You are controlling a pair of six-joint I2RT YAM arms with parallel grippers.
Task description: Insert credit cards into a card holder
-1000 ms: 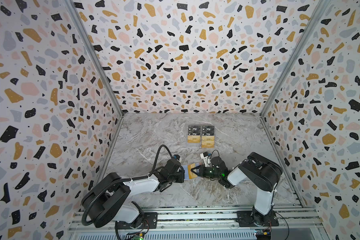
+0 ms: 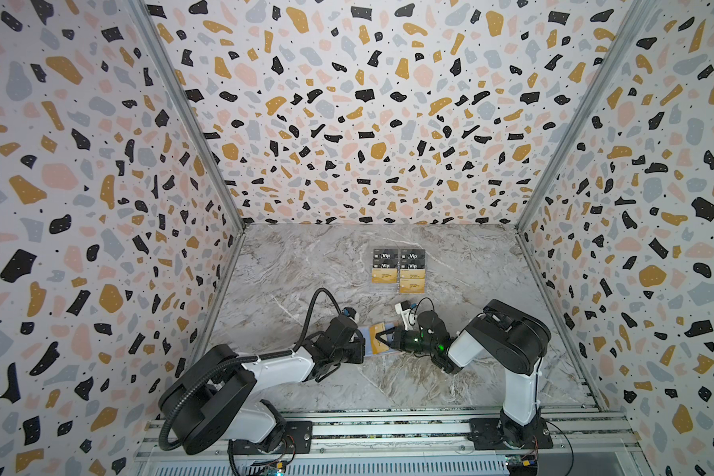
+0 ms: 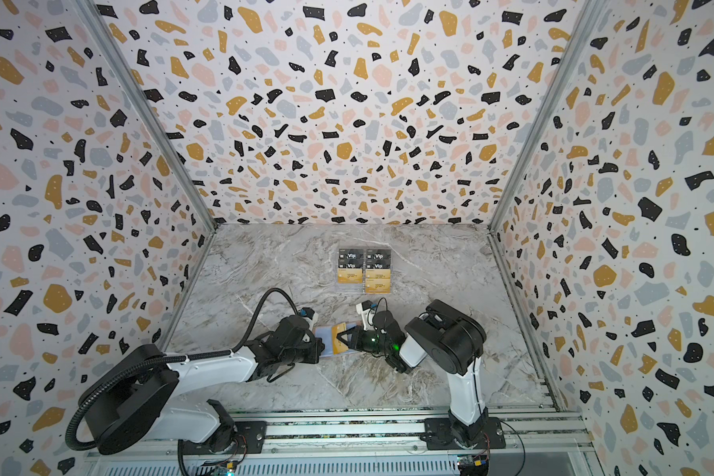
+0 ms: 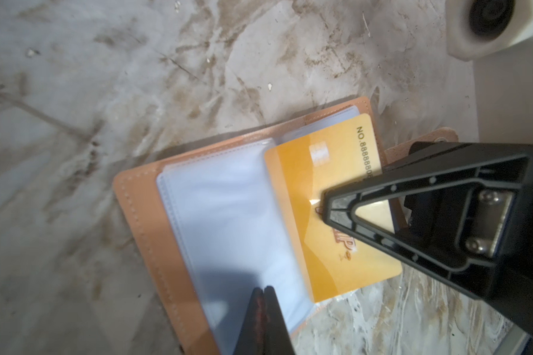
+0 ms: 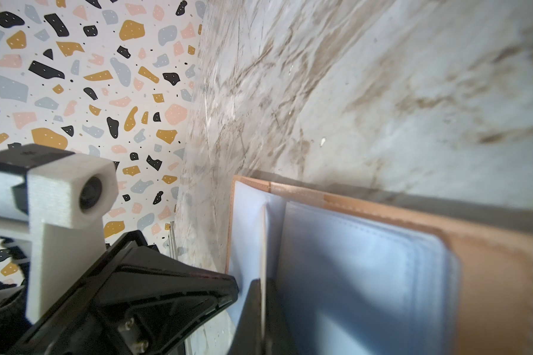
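A tan card holder (image 4: 142, 230) lies open on the marble table with clear white sleeves (image 4: 213, 207). My right gripper is shut on a yellow card, held on edge over the holder's sleeves in the right wrist view, where only its thin edge shows. In the left wrist view the card's face is visible, partly covered by the right fingers. My left gripper is shut at the holder's sleeves; nothing shows clearly between its fingers. Whether the card's edge is inside a sleeve I cannot tell.
Rows of black Vip cards (image 2: 412, 258) and gold cards (image 2: 412, 284) lie in a clear tray behind the grippers at the table's middle. Open table lies on either side. Patterned walls (image 2: 111, 158) enclose the back and sides.
My right arm and gripper have shifted slightly left over the last second, with the yellow card. The left arm is nearly still.
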